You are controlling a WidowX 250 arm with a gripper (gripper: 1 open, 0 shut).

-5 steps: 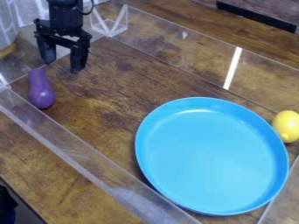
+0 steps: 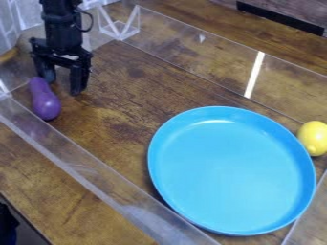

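Note:
The black gripper point(image 2: 60, 72) hangs low at the back left, just behind a purple eggplant point(image 2: 44, 99) lying near the clear left wall. Its fingers point down at the wooden floor; whether they are apart or closed is hard to tell at this size.
A large blue plate point(image 2: 231, 170) fills the front right. A yellow object point(image 2: 312, 138), like a lemon, sits at the right edge. Clear plastic walls border the area. The middle of the wooden floor is bare.
The gripper has moved down and slightly forward, closer to the eggplant. The eggplant, plate and yellow object have stayed where they were.

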